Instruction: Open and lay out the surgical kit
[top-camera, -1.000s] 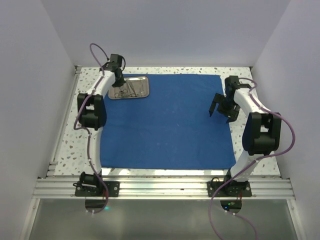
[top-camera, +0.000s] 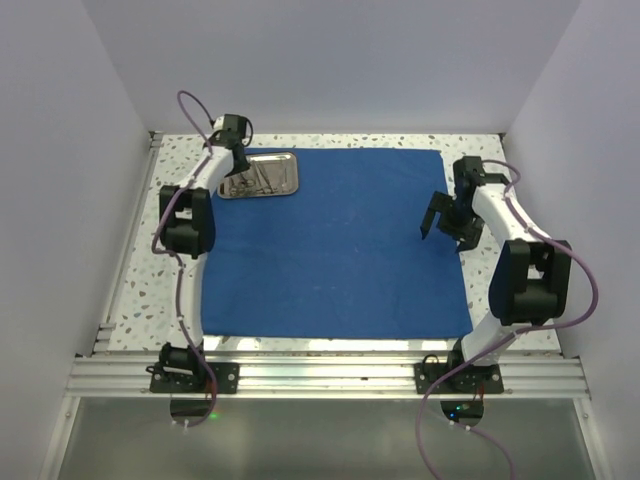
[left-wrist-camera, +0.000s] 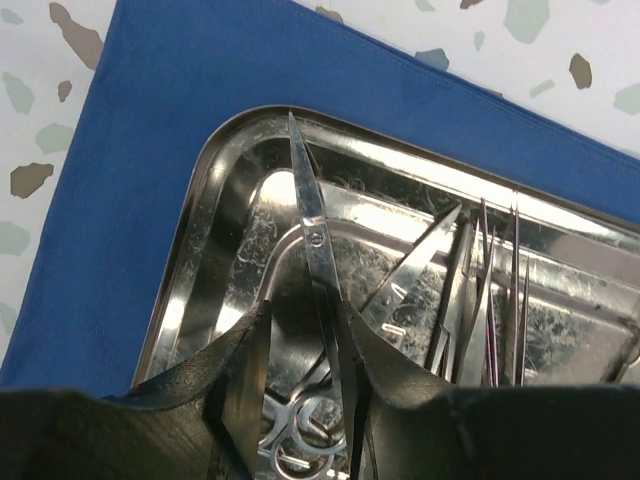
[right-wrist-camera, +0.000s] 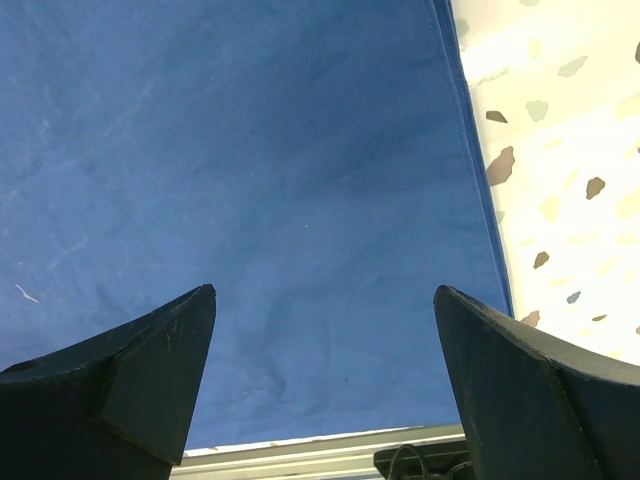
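In the top view a metal tray (top-camera: 290, 158) of instruments lies at the back left of the blue cloth (top-camera: 335, 250). Over the tray's left end is my left gripper (top-camera: 241, 172). From the left wrist view, its fingers [are] part open, with a gap between the fingers. A pair of scissors (left-wrist-camera: 306, 195) runs up between them, close to the right-hand finger; whether it touches is unclear. More scissors (left-wrist-camera: 412, 262) and several slim tweezers-like tools (left-wrist-camera: 518, 300) lie beside it. My right gripper stands open over bare cloth, nothing between its fingers.
Speckled table (top-camera: 140, 290) shows around the cloth's edges. The cloth's middle and front are clear. Grey walls (top-camera: 330, 60) rise at the back and both sides, and a metal rail (top-camera: 330, 372) runs along the front.
The right arm has moved slightly right and forward. The tray stays put.
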